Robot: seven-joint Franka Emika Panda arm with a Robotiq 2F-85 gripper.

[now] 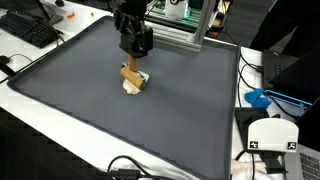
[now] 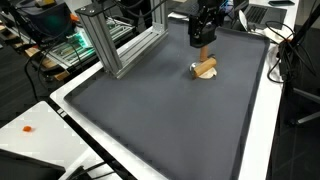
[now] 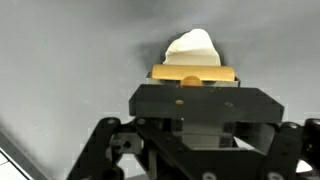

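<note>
My gripper (image 1: 133, 54) points down over the grey table, shut on an upright wooden stick (image 2: 205, 52). At the stick's lower end lies a wooden cylinder (image 1: 131, 77), crosswise, so the two look like a small mallet; whether they are joined is hard to tell. Beneath the cylinder shows a roundish white piece (image 1: 137, 85). From the wrist, the wooden cylinder (image 3: 185, 72) runs across just beyond the gripper's dark front edge, and the white piece (image 3: 193, 46) sticks out past it. The gripper's body hides the fingertips there.
Most of the grey table (image 2: 150, 115) is bare around the wooden pieces. A pale frame (image 2: 135, 42) stands at the table's edge. Off the table are a keyboard (image 1: 30, 28), a white case (image 1: 272, 134) and a blue object (image 1: 257, 98).
</note>
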